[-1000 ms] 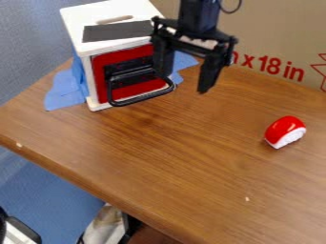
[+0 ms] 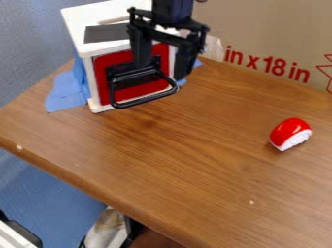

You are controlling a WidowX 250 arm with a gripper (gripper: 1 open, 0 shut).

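A small white toy oven [image 2: 99, 17] with a red front [image 2: 109, 96] stands at the back left on a blue cloth [image 2: 66, 90], its black door frame and handle [image 2: 143, 100] at the front. My black gripper [image 2: 158, 55] is in front of the oven's upper part, its fingers apart. I see nothing held between them, though the dark parts overlap with the oven's door. A red and white object [image 2: 290, 134] lies on the table at the right.
The wooden table [image 2: 169, 174] is clear in the middle and front. A cardboard panel [image 2: 279, 39] stands behind it. Its left edge drops to a blue floor.
My gripper has moved left and up, from right of the oven to in front of it. The oven and red object look unchanged.
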